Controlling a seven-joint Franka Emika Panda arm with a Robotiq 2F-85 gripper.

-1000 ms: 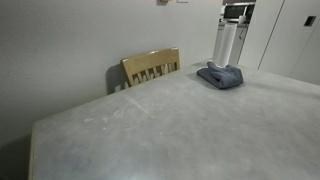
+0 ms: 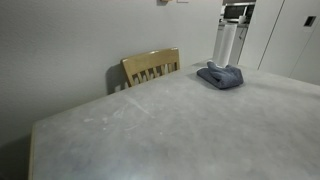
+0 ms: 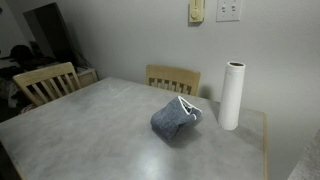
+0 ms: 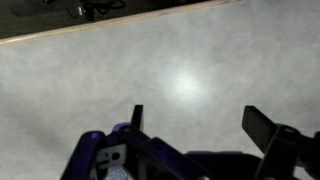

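Note:
A folded blue-grey cloth (image 3: 174, 118) with a white edge lies bunched on the grey table, beside a tall white paper towel roll (image 3: 232, 97) that stands upright. From the other side, the same cloth (image 2: 220, 76) appears near the table's far edge with the roll (image 2: 224, 45) behind it. In the wrist view my gripper is open, its two black fingers wide apart over bare tabletop with nothing between them. Neither exterior view shows the gripper.
The table (image 3: 90, 135) is mostly bare. Wooden chairs stand at its edges, one (image 3: 172, 80) by the wall and another (image 3: 50, 84) at the left. The table's wooden edge (image 4: 110, 22) crosses the top of the wrist view, with dark objects beyond it.

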